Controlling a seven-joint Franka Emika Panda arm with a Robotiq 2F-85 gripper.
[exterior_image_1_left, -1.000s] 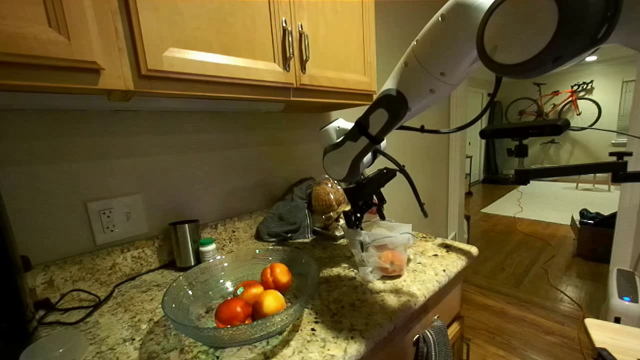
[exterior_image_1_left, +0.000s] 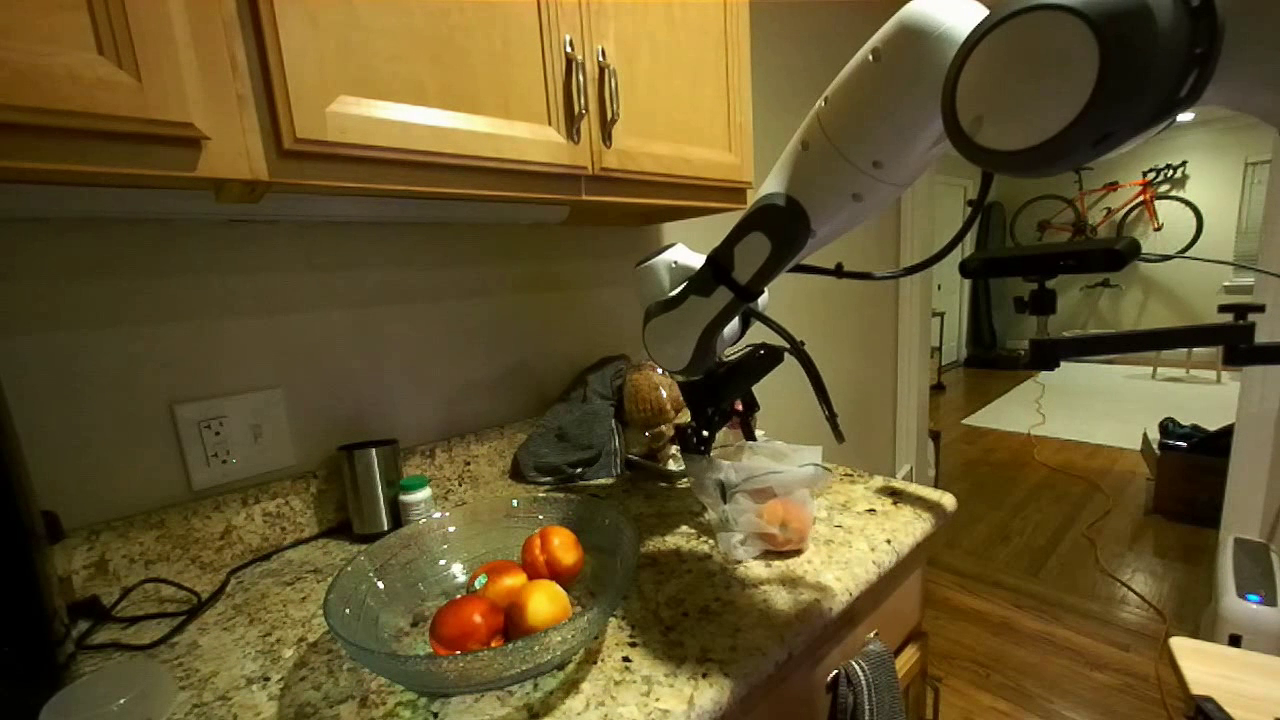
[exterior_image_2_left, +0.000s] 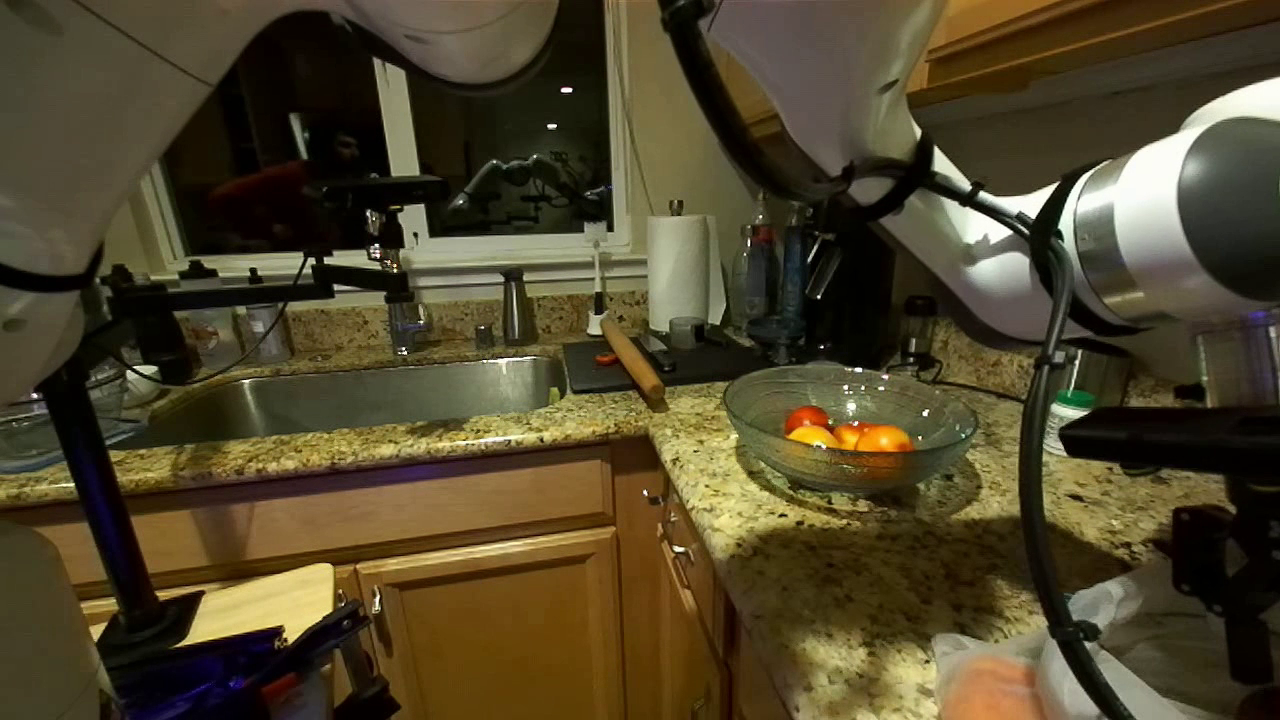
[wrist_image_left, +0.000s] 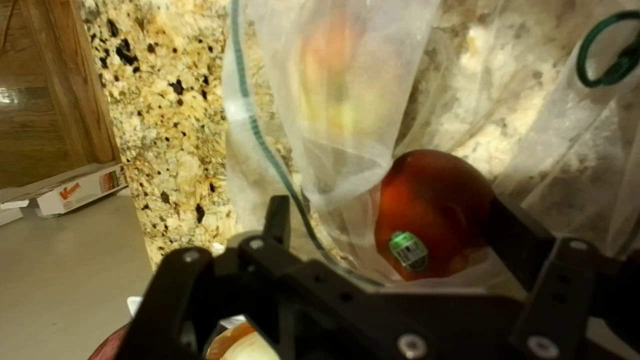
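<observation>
In the wrist view my gripper stands open over a translucent mesh bag (wrist_image_left: 342, 174) with a green drawstring. A dark red fruit (wrist_image_left: 432, 210) with a green sticker lies between the spread fingers, close to the right one. Whether that finger touches it, I cannot tell. A second, yellow-orange fruit (wrist_image_left: 336, 78) shows blurred through the mesh. From exterior view 1, the bag (exterior_image_1_left: 750, 498) sits near the counter's right end, its top hiding my fingertips. A clear glass bowl (exterior_image_1_left: 372, 612) holds several red and orange fruits (exterior_image_1_left: 552, 554).
Bagged bread (exterior_image_1_left: 651, 396) and a dark grey cloth (exterior_image_1_left: 570, 438) lie behind the bag by the wall. Past the bowl stand a steel cup (exterior_image_1_left: 372, 486) and a green-capped bottle (exterior_image_1_left: 415, 498). Cabinets (exterior_image_1_left: 444, 84) overhang the counter, which is bare between bowl and bag.
The arm and gripper have shifted slightly left and down against the bag. The bag's top edge is somewhat reshaped; the bowl and its fruits have not moved.
</observation>
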